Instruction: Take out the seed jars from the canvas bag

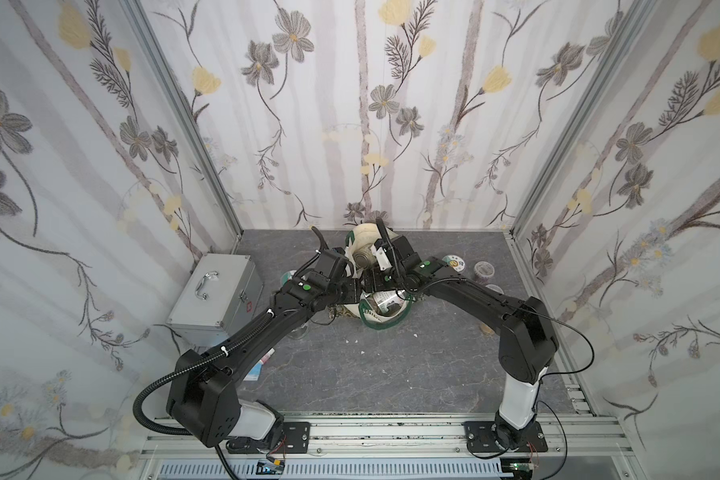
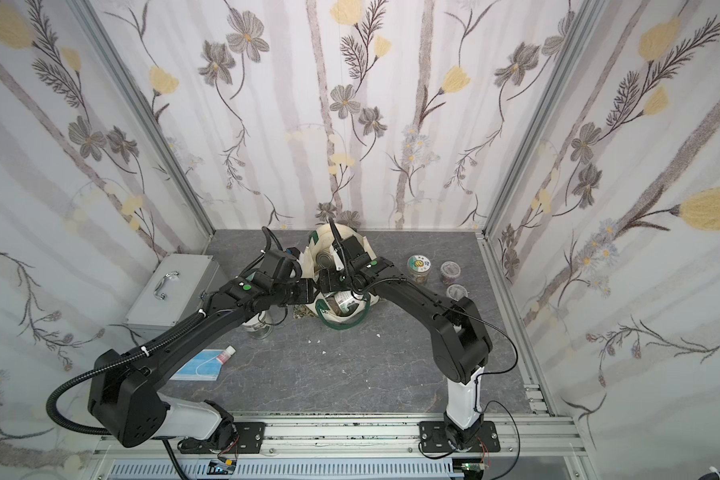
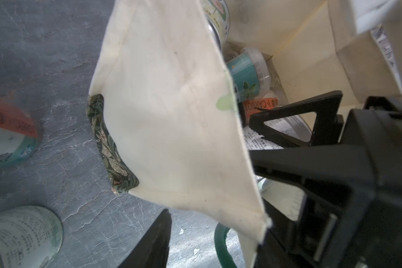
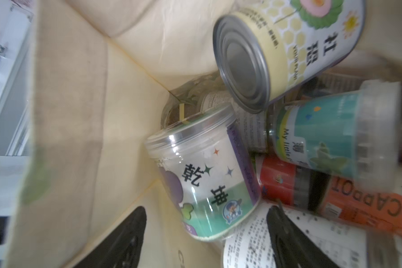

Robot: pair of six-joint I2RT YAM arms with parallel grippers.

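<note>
The canvas bag (image 1: 385, 318) stands mid-table, full of jars and cans. In the left wrist view its cream flap (image 3: 165, 102) lies between the fingers of my left gripper, which looks part open. My right gripper is open inside the bag, its fingertips either side of the lower part of a white jar with a clear lid (image 4: 205, 174). A yellow-labelled can (image 4: 299, 44), a teal-labelled jar (image 4: 321, 129) and other jars lie around it.
Several jars and cans (image 2: 419, 265) stand right of the bag, others on its left. A metal case (image 1: 204, 296) sits at the left, with a blue mask (image 2: 196, 364) in front. The front table is clear.
</note>
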